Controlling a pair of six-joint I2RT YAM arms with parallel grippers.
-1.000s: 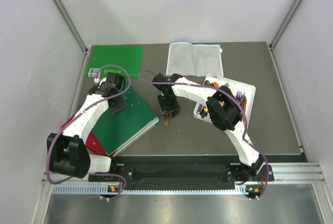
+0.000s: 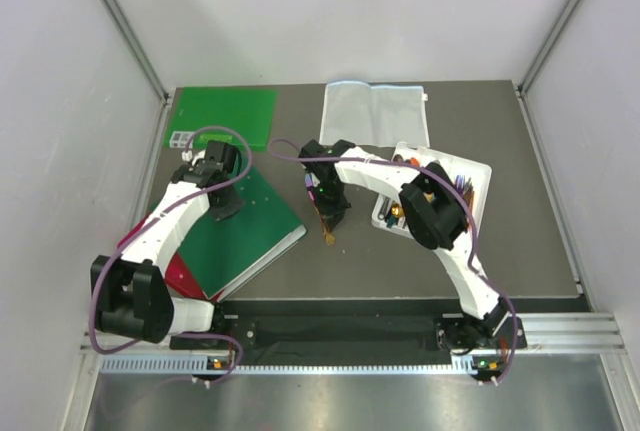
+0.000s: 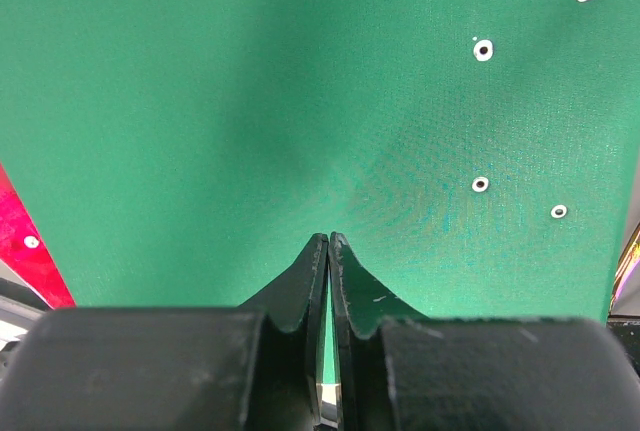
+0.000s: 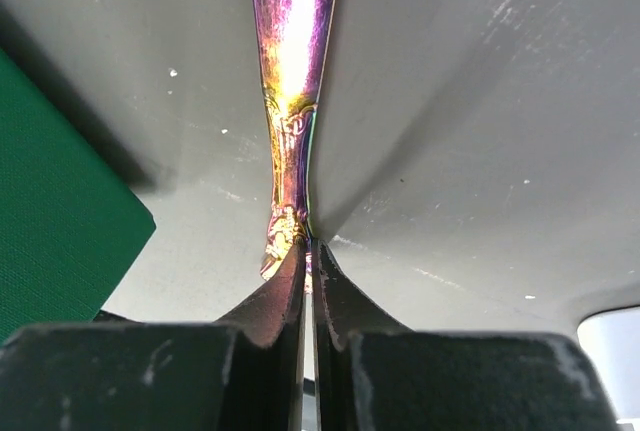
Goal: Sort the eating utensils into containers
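A shiny purple-and-gold utensil (image 4: 295, 41) lies on the grey table, its ornate narrow part close to my right gripper. That gripper is shut, its tips over or against the ornate part, with nothing seen between them. From above, the utensil's gold end (image 2: 329, 238) shows beside the right fingers, while its middle is partly hidden. The white container (image 2: 483, 176) on the right holds several utensils in compartments and is partly covered by the right arm. Above a dark green folder stands my left gripper, slightly open, with a narrow empty gap.
The dark green folder (image 2: 240, 226) lies at the left over a red one (image 2: 183, 276). A bright green sheet (image 2: 230, 111) and a clear white pouch (image 2: 375, 113) lie at the back. Table space is free in front of the container and at far right.
The right gripper has shifted slightly to the right. The utensil's gold end has also moved a little right, and its purple part now shows left of the gripper. The left arm looks still.
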